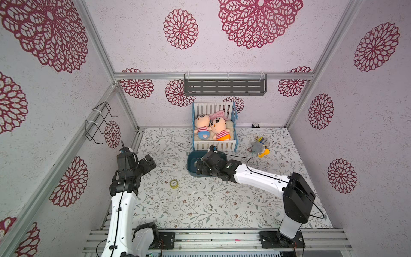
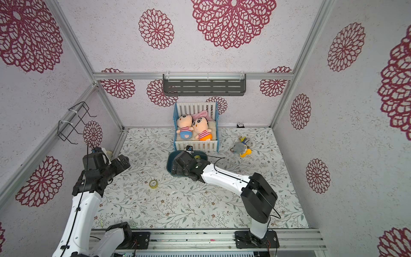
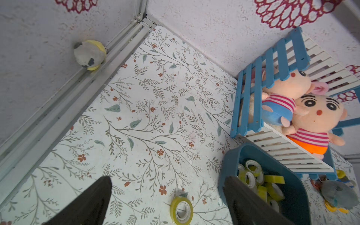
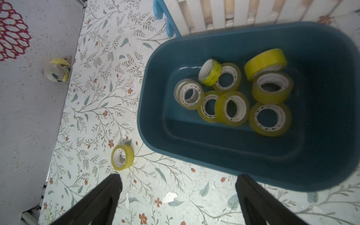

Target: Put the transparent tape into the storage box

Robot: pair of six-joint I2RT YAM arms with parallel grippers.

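Note:
One yellow-rimmed roll of transparent tape [image 1: 173, 180] [image 4: 128, 156] lies on the floral mat left of the teal storage box [image 4: 232, 157] [image 2: 170, 164]. The box holds several tape rolls [image 4: 271, 93], bunched toward its back and middle. My right gripper [image 1: 201, 168] hangs over the box, open with nothing between its fingers; in the right wrist view the lone roll sits beyond its left finger. My left gripper [image 1: 149, 164] is raised at the left side of the mat, its fingers apart and empty, with the lone roll lying below it.
A crib [image 1: 214, 145] with two plush dolls stands behind the box. A grey plush toy [image 1: 257, 147] lies to its right. A small plush [image 3: 90, 54] is at the left rail. A wire rack hangs on the left wall, a grey shelf on the back wall. The front mat is clear.

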